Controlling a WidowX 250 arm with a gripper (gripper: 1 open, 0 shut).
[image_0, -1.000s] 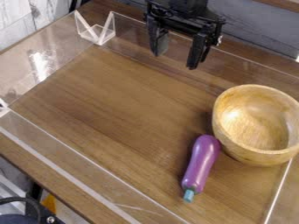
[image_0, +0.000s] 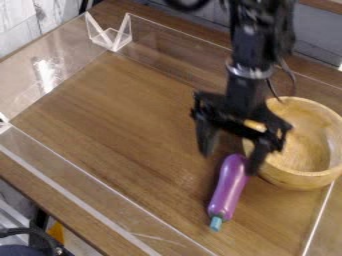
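Observation:
My gripper (image_0: 235, 134), dark and open with nothing visible between its fingers, hangs above the upper end of a long purple eggplant-like object (image_0: 227, 193), which lies on the wooden table at the lower right, its pale tip toward the front. A pale wooden bowl (image_0: 301, 167) sits just right of the gripper and object, partly hidden behind the gripper.
The wooden table (image_0: 100, 135) is clear across the left and middle. Clear plastic walls line the left edge, with a white angled fixture (image_0: 110, 38) at the back left. A grey wall runs along the back.
My gripper has moved from the back of the table down and forward, over the purple object beside the bowl. The object and bowl have not visibly moved.

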